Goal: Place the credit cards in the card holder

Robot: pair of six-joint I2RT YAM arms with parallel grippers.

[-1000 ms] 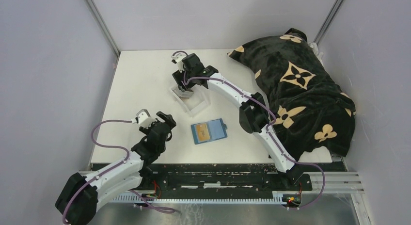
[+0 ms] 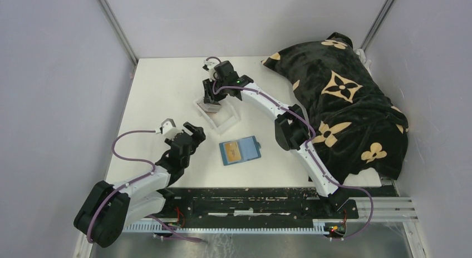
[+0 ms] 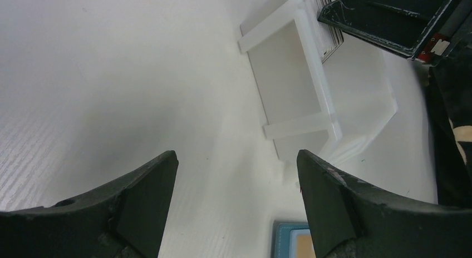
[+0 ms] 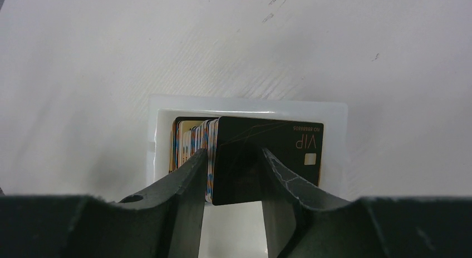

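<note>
The blue card holder (image 2: 256,149) lies open on the table, with a gold card (image 2: 232,152) in its left half. In the white box (image 4: 333,110), a stack of cards (image 4: 193,137) stands on edge, a black VIP card (image 4: 303,152) leaning at its front. My right gripper reaches in over this stack, fingers apart: one tip by the stack's edges, the other in front of the black card. No card is clearly clamped. My left gripper is open and empty above bare table, left of the holder and box.
A dark patterned blanket (image 2: 345,97) is heaped on the right. Behind the box and to its left the table (image 2: 158,97) is bare. The box's front compartment (image 2: 225,118) looks empty.
My left gripper has shifted slightly right and away from the table's front edge. The right gripper has moved a little to the right over the box and turned slightly.
</note>
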